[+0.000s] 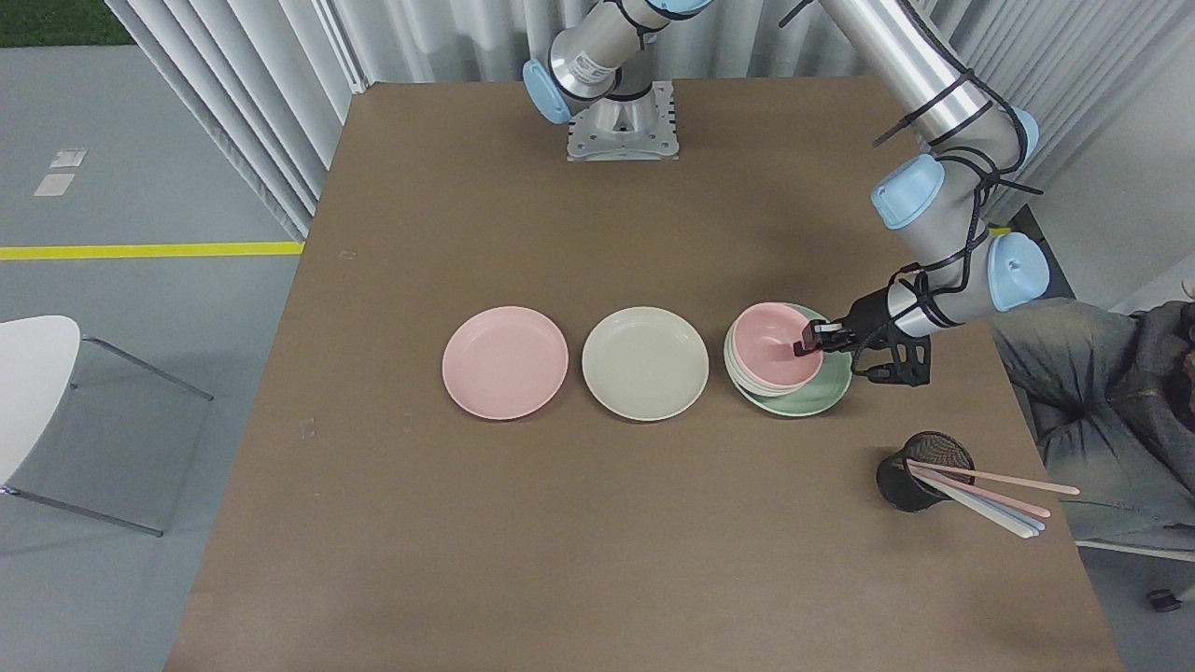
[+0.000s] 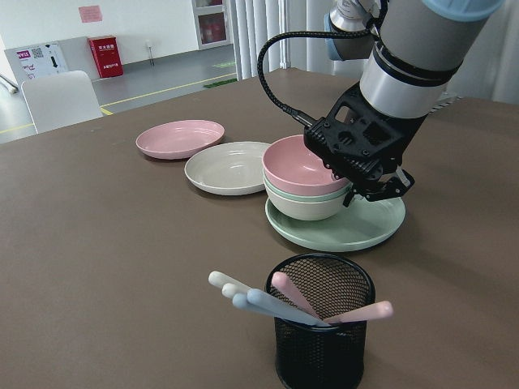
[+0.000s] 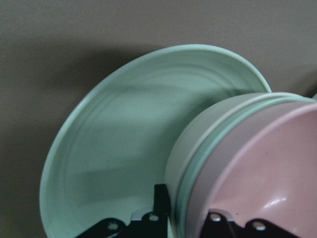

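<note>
A stack of bowls, a pink bowl [image 1: 773, 336] on top of green and cream ones [image 2: 300, 207], sits on a green plate [image 1: 823, 386] at the table's right. My gripper is at the stack's near rim, one black finger outside the bowls and the other at the pink bowl's inner side, so the stacked walls lie between them. Whether it grips them firmly is hard to tell. A pink plate [image 1: 504, 363] and a cream plate [image 1: 644, 363] lie in a row to the left.
A black mesh cup [image 1: 907, 487] with several pastel chopsticks stands toward the front right. The table [image 1: 560, 526] is clear in front and behind the plates. My arm's base [image 1: 605, 140] is at the back. A person sits beyond the right edge.
</note>
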